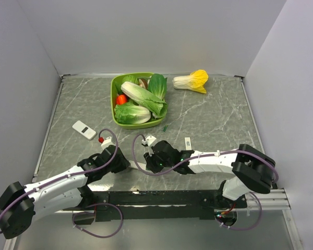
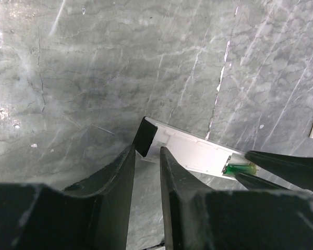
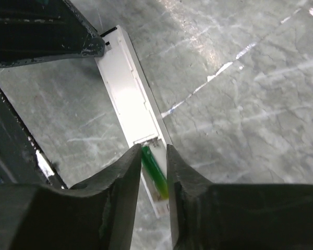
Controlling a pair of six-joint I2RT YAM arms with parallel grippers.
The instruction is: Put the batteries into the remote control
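Note:
A white remote control (image 2: 190, 149) with a black end lies back side up on the table, its battery compartment exposed. My left gripper is shut on the black end. Inside the compartment, at the far end from my left gripper, is a green battery (image 3: 154, 171), lying lengthwise; its lower part is partly hidden. My right gripper is over this end, fingers parted on either side of the battery, with a gap showing around it. Another small green battery (image 1: 165, 128) lies near the basket. A narrow white piece (image 1: 188, 143), perhaps the cover, lies behind the right arm.
Behind the arms stands a green basket (image 1: 115, 112) full of vegetables. A yellow-topped cabbage (image 1: 192, 82) lies at the back, and a second white device (image 1: 84, 130) at the left. Table space is clear at the right. Both grippers are close together at the front.

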